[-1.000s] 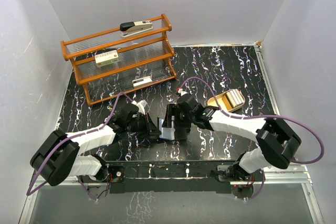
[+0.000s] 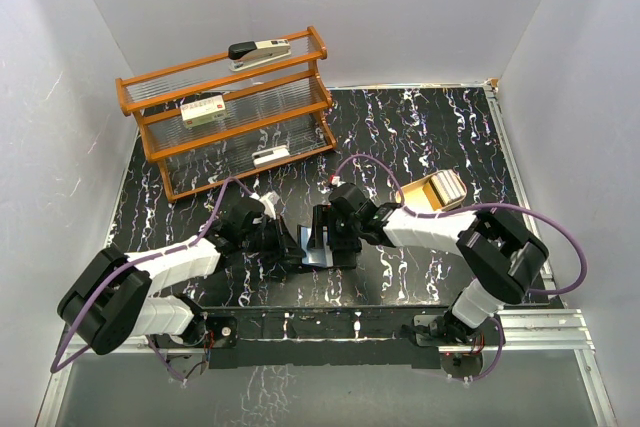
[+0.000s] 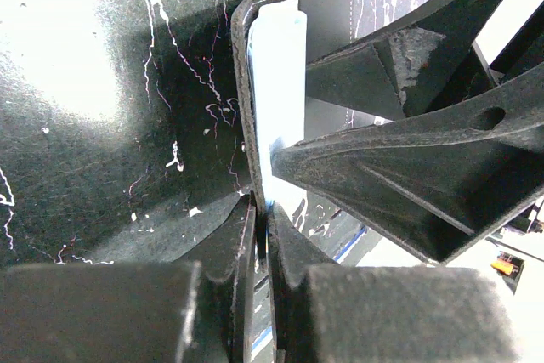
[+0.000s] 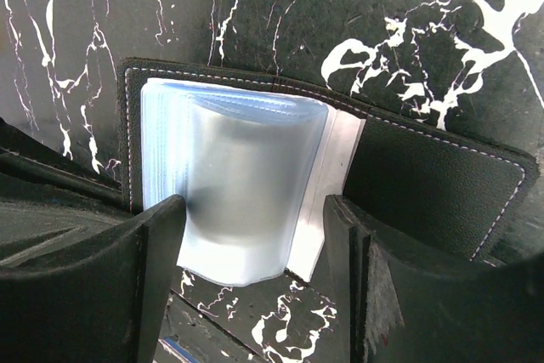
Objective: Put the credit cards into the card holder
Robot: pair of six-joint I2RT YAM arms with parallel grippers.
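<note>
The black stitched card holder point(image 2: 345, 259) lies open on the marbled table between my arms, its bluish clear sleeves point(image 4: 246, 167) raised from the dark cover point(image 4: 433, 180). My left gripper is shut on the holder's near-side edge, the sleeves leaning beside it. Over the sleeves, my right gripper stands part open, one finger point(image 4: 161, 240) at their left side and the other by the pale strip at their right. Whether a card sits in the sleeves I cannot tell. Pale card-like pieces point(image 2: 447, 187) stand in a tan tray point(image 2: 412, 193) at the right.
A wooden rack point(image 2: 165, 162) fills the back left, with a stapler point(image 2: 259, 51) on top and a small box point(image 2: 203, 110) on a shelf. Clear table lies behind the holder and at the back right.
My right arm has come lower and slightly left, bringing its gripper closer down onto the sleeves. The left arm and the tray look unchanged.
</note>
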